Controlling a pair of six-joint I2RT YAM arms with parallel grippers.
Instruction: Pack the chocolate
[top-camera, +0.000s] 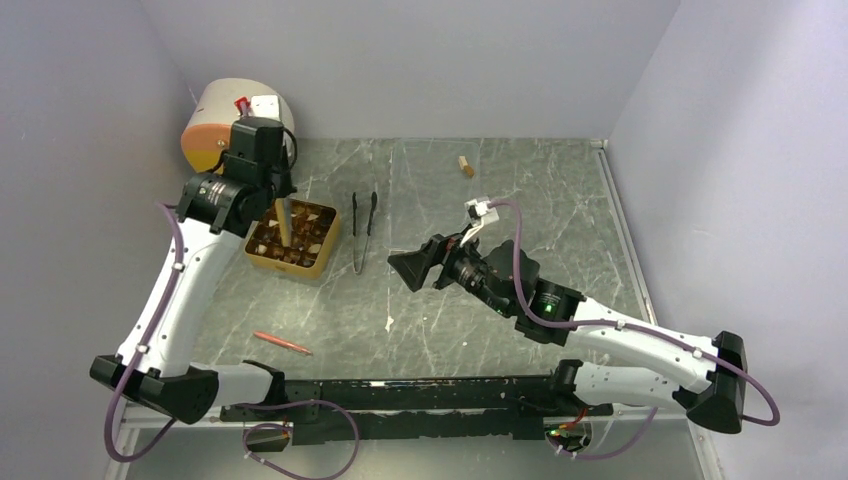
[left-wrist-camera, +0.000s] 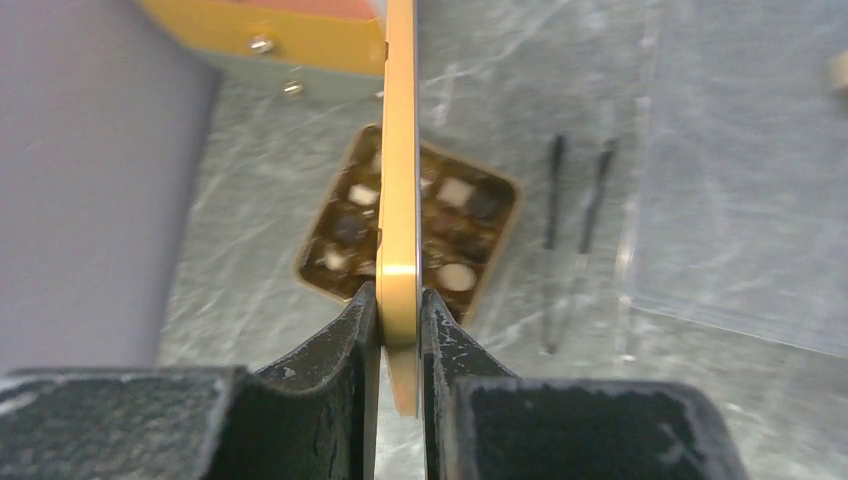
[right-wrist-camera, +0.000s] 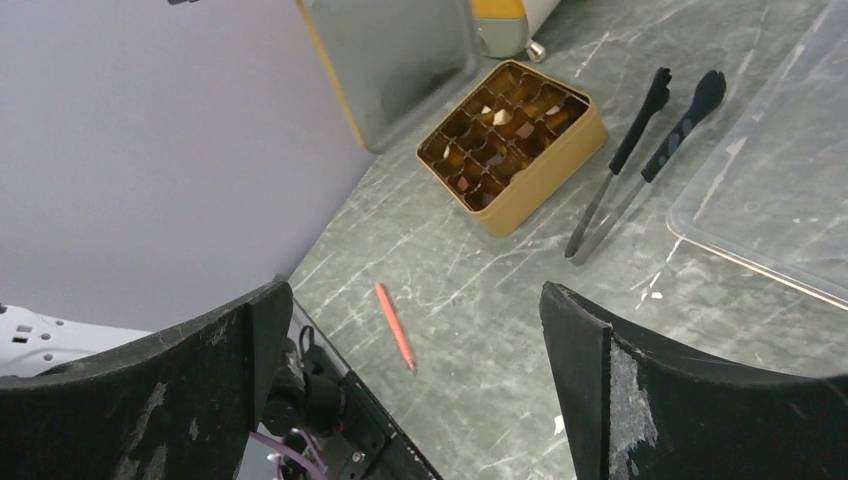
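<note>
My left gripper is shut on a box lid (left-wrist-camera: 400, 200), yellow-edged and grey-faced, seen edge-on in the left wrist view and held above the box in the right wrist view, where the lid (right-wrist-camera: 390, 60) is at the top. The chocolate box (right-wrist-camera: 540, 180), a yellow tin with a dark tray of compartments holding pieces, sits on the left of the table; in the top view the box (top-camera: 310, 265) is partly under the left arm. My right gripper (top-camera: 415, 260) is open at the middle, nothing visible between its fingers.
Tongs (top-camera: 363, 230) lie right of the box, a clear plastic sheet (right-wrist-camera: 760, 200) beyond them. An orange stick (top-camera: 282, 342) lies near the front, a small wooden piece (top-camera: 466, 167) at the back. A rounded drawer cabinet (top-camera: 205, 140) stands at back left.
</note>
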